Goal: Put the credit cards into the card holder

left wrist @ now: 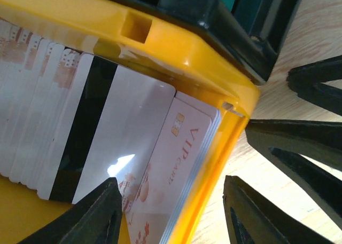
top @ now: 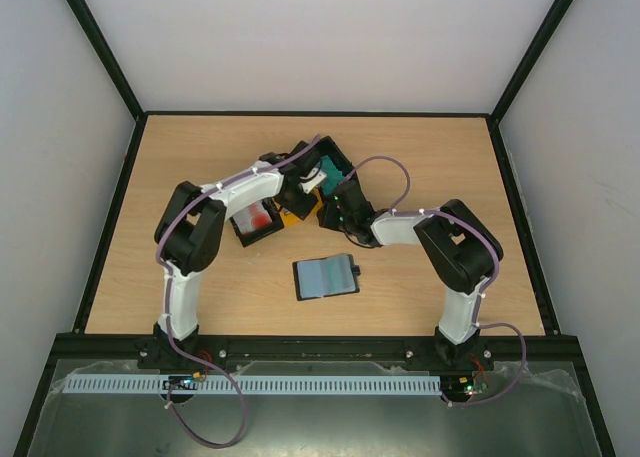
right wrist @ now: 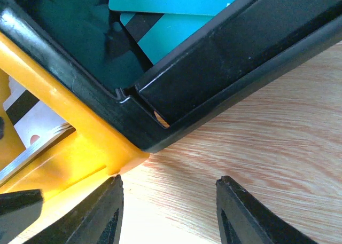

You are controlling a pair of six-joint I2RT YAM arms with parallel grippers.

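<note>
White credit cards (left wrist: 131,121) stand leaning in a row in a yellow tray (left wrist: 181,46); the front one, printed VIP CARD (left wrist: 173,148), is near the tray's end wall. My left gripper stands open above this end, one fingertip over the cards and the other past the tray's outer side. My right gripper is just outside the tray's corner, its fingers apart over bare table with nothing between. Its dark fingers (left wrist: 294,142) also show in the left wrist view. In the top view the card holder (top: 326,277) lies open and flat, nearer the arms' bases.
A black tray with teal cards (right wrist: 176,30) adjoins the yellow tray. Another black tray (top: 262,233) with red and white contents sits on its other side. Clear table surrounds the card holder, and the table's right side beyond the right arm is free.
</note>
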